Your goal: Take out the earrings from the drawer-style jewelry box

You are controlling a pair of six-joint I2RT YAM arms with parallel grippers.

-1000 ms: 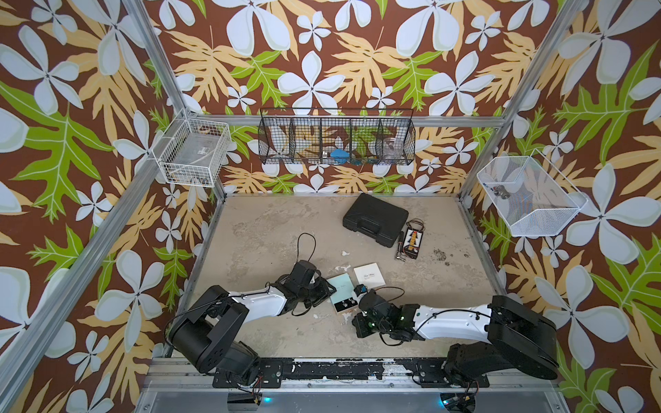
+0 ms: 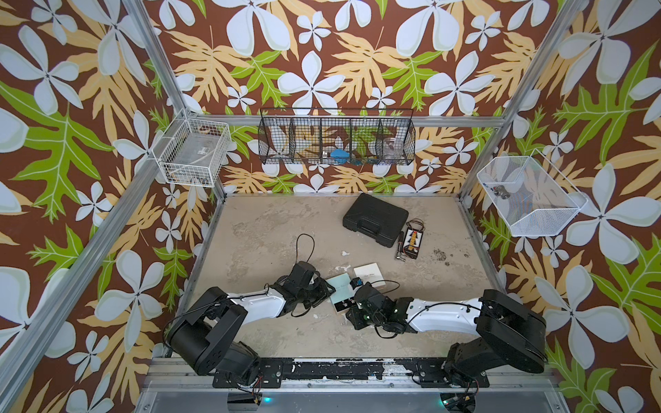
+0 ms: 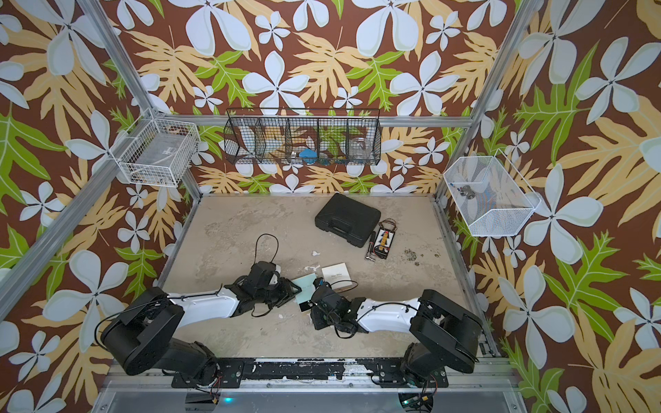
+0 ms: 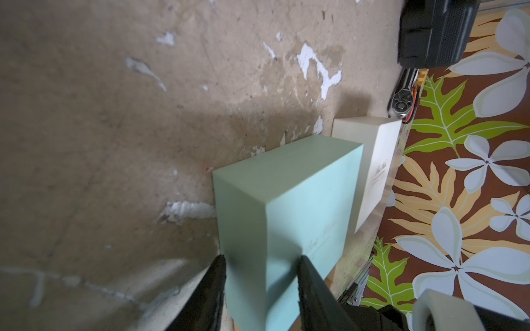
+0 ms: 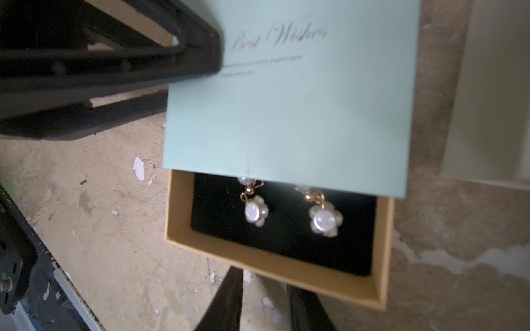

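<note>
The mint jewelry box (image 2: 338, 286) has its tan drawer (image 5: 381, 253) partly out; two pearl earrings (image 5: 324, 219) lie on the black insert in the right wrist view, their tops under the mint sleeve. My left gripper is at the box's end, the sleeve's corner between its fingers; whether they grip it is unclear. My right gripper is open just below the drawer's front edge, nothing visibly held.
A white box (image 2: 369, 273) lies beside the jewelry box, with a black case (image 2: 375, 217) and tools (image 2: 411, 241) behind. Wire baskets (image 2: 336, 141) hang on the frame. The table's left side is fairly clear.
My right arm and gripper have moved slightly left and up in the top left view, over the drawer's front. The left gripper shows little change.
</note>
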